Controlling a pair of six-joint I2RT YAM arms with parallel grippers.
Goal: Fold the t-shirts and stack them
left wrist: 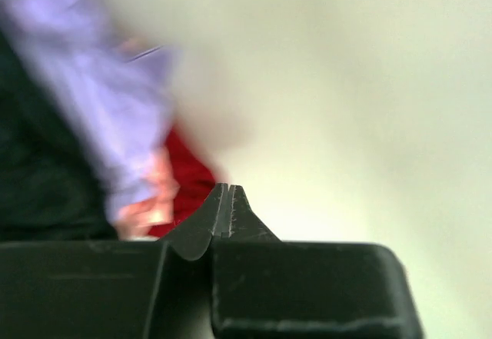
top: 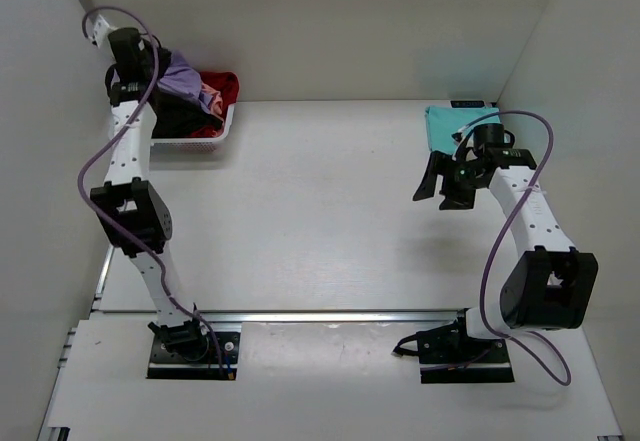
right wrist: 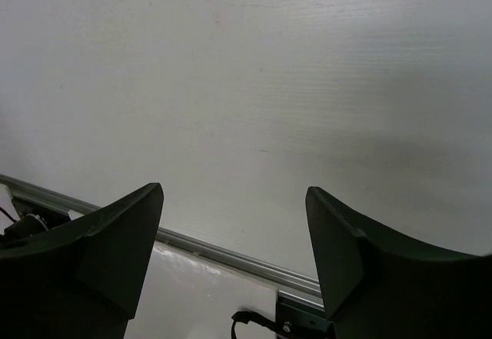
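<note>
The black T-shirt [top: 180, 119] lies bunched in the basket at the far left, beside a purple shirt [top: 182, 79] and a red one [top: 222, 85]. My left gripper is raised above that basket, its fingertips together with nothing between them. In the left wrist view the black T-shirt [left wrist: 46, 147] is off to the left, outside the fingers. Over bare table on the right, my right gripper holds its fingers wide apart and empty. A flat teal shirt [top: 440, 126] rests behind it at the back right, partly hidden by the arm.
A white basket [top: 190, 146] holds the heaped clothes against the back wall. Clear white table [top: 310, 201] spans the middle. A small dark object [top: 467, 104] sits behind the teal shirt.
</note>
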